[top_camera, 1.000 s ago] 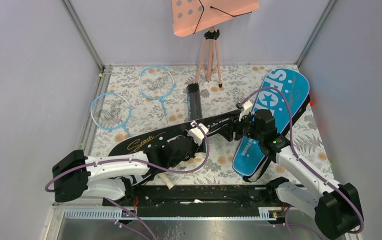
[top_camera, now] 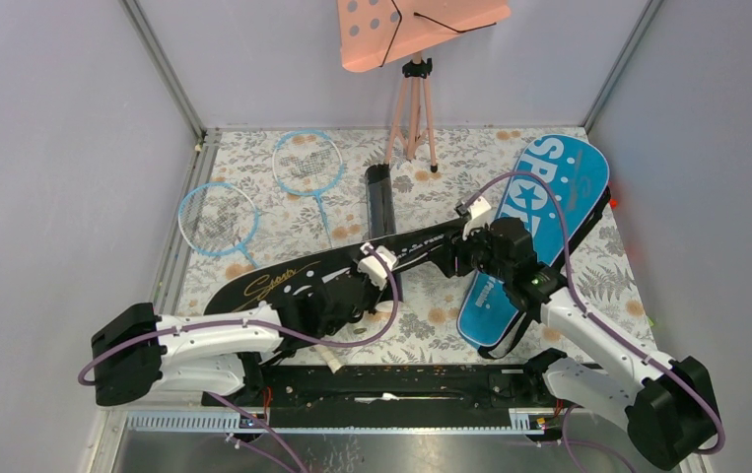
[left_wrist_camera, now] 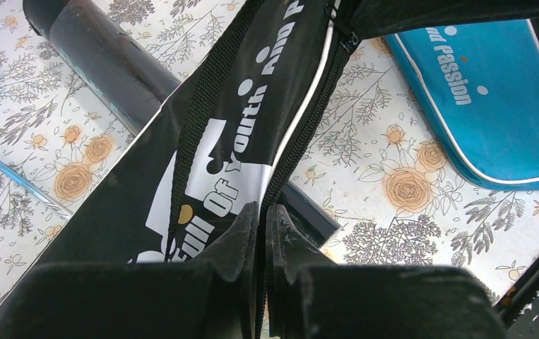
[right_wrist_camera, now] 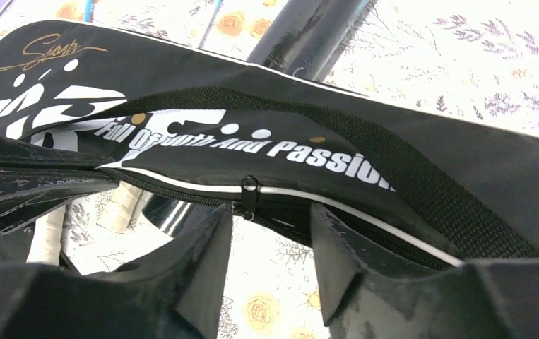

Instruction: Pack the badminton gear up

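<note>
A black racket bag [top_camera: 273, 276] with white lettering lies across the table, its zipper edge facing me. My left gripper is shut on that zipper edge. My right gripper is open by the bag's zipper pull [right_wrist_camera: 249, 198], which shows just above and between its fingers. A dark shuttlecock tube [top_camera: 380, 197] lies under the bag. Two blue rackets [top_camera: 307, 187] lie at the back left, their pale handles [right_wrist_camera: 118, 208] showing beyond the bag in the right wrist view.
A blue racket bag [top_camera: 524, 197] lies on the right, partly under my right arm. A pink stand [top_camera: 413, 108] stands at the back. Bare patterned table shows around the tube's far end.
My left gripper has moved a little left and toward the front along the bag's edge. The right gripper has shifted only slightly.
</note>
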